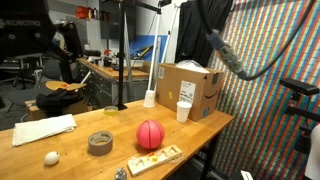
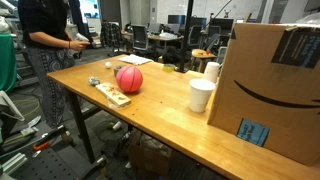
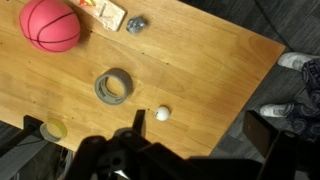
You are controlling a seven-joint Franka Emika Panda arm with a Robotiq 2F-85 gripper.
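My gripper hangs above the table, its dark fingers wide apart with nothing between them in the wrist view. Just beyond the left finger lies a small white ball [image 3: 163, 113]. Farther from the gripper is a grey tape roll [image 3: 113, 86], lying flat. A red ball [image 3: 50, 24] sits near the wrist view's upper left corner, beside a pale strip with coloured pieces [image 3: 100, 12]. A small silvery object [image 3: 136, 24] rests by the strip's end. In exterior view 1 the dark arm fills the upper left, and its fingertips are hard to make out.
A folded white cloth [image 1: 43, 130] and a yellow roll [image 1: 110, 110] lie toward the back. At the table's other end stand a white cup [image 2: 201, 95] and a large cardboard box [image 2: 270, 85]. A person [image 2: 55, 50] stands beyond the table's edge.
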